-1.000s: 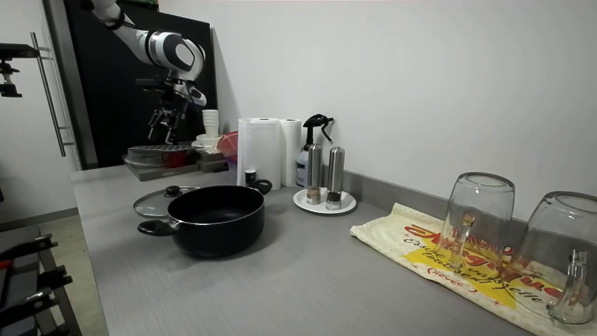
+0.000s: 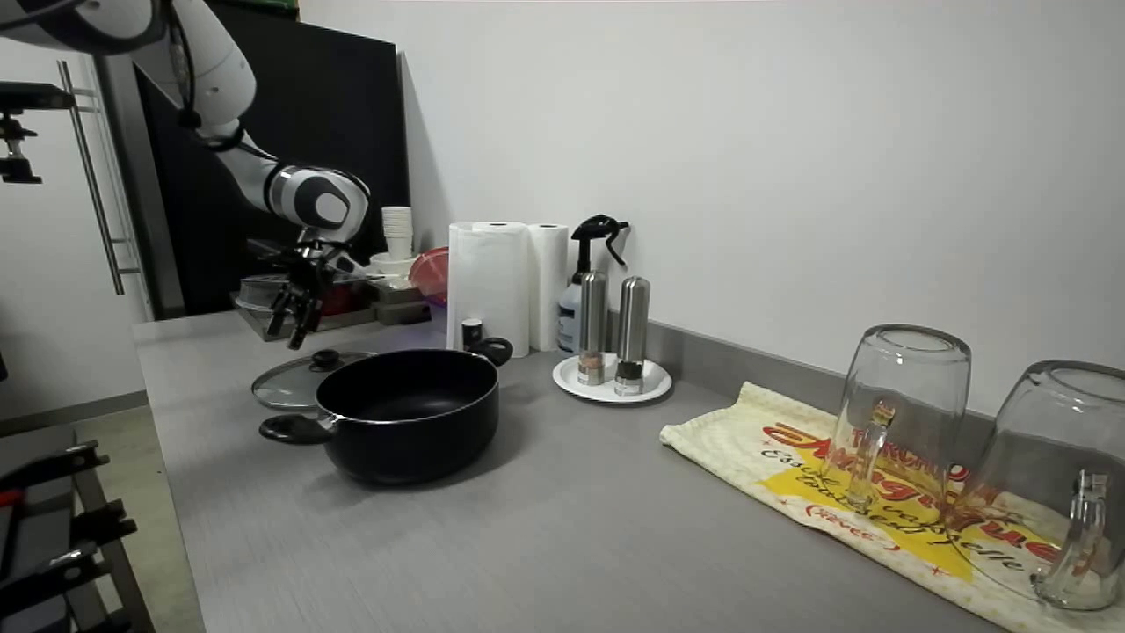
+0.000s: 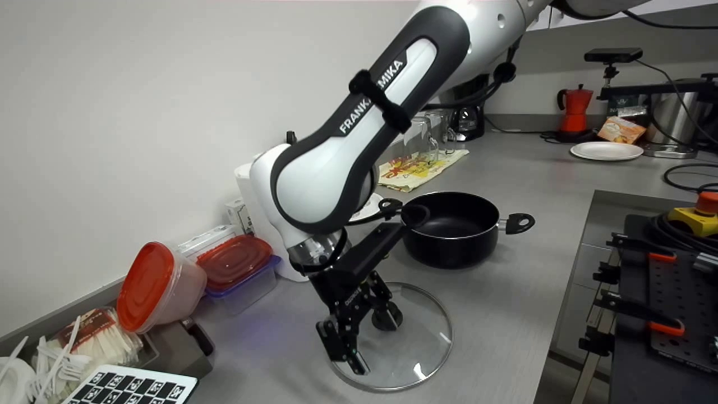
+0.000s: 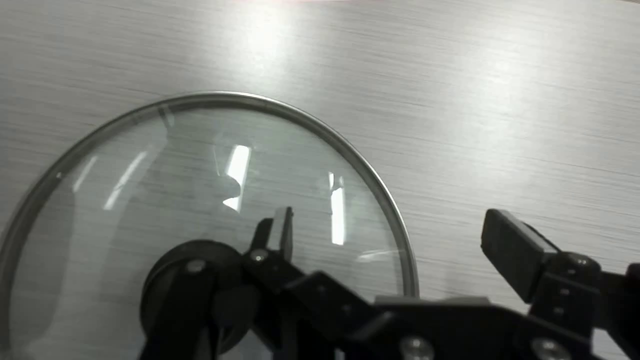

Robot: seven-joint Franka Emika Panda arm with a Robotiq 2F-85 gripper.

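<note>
A round glass lid [image 3: 417, 343] with a metal rim and black knob [image 4: 180, 264] lies flat on the counter, knob up. My gripper [image 2: 286, 331] hangs low over the lid's far side in exterior view 1, fingers pointing down and apart. In the wrist view one finger [image 4: 277, 234] overlaps the lid close to the knob, while the other finger [image 4: 510, 246] is out past the rim. Nothing is held between them. Beside the lid stands an empty black pot [image 2: 411, 438] with two handles. The arm parts hide some of the knob in the wrist view.
Paper towel rolls [image 2: 488, 285], a spray bottle [image 2: 569, 315] and a white plate [image 2: 612, 392] with two grinders line the wall. Red-lidded containers [image 3: 236, 259] stand nearby. Glass mugs [image 2: 896, 422] rest upside down on a cloth. The front counter is clear.
The arm has come down and slightly left in exterior view 1, bringing the gripper from above the back tray to just above the lid. The lid and pot have not moved.
</note>
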